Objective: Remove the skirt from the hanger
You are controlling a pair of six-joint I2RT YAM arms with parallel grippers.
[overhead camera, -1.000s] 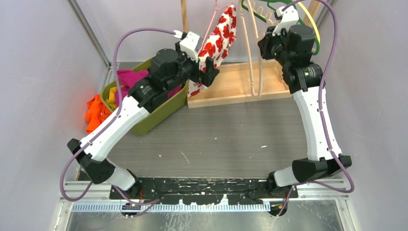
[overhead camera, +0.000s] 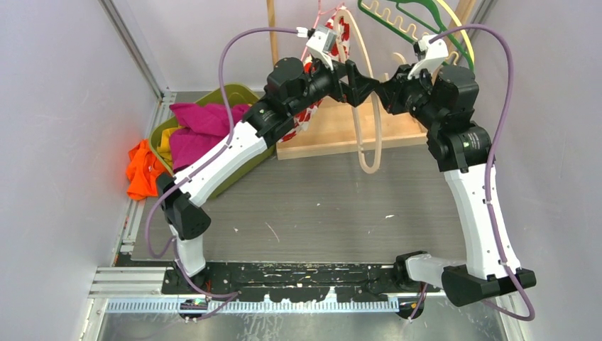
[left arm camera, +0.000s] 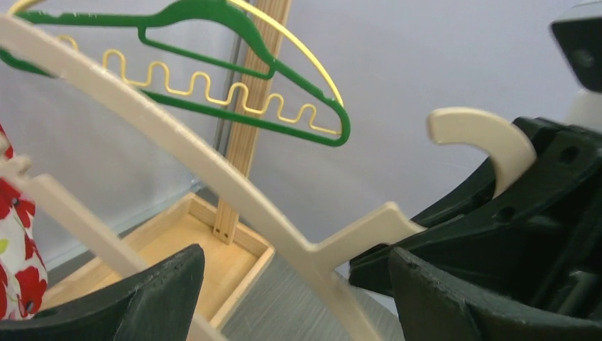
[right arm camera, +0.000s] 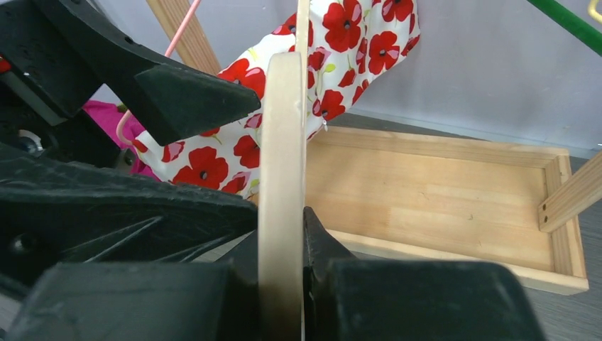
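The skirt, white with red flowers, hangs at the back on a pink hanger, partly hidden by my left arm. In front of it is a bare beige hanger. My right gripper is shut on this beige hanger near its hook. Open, my left gripper has come close to the right one, its fingers on either side of the beige hanger's bar in the left wrist view. Red-flowered cloth shows behind both grippers in the right wrist view.
A green hanger and a yellow one hang at the back right. Below is a wooden rack base; a green bin with magenta and yellow cloth stands left, orange cloth beside it. The front floor is clear.
My left gripper has moved right and up from beside the skirt to the beige hanger. The beige hanger has tilted, its lower end nearer the front. The right gripper has shifted slightly.
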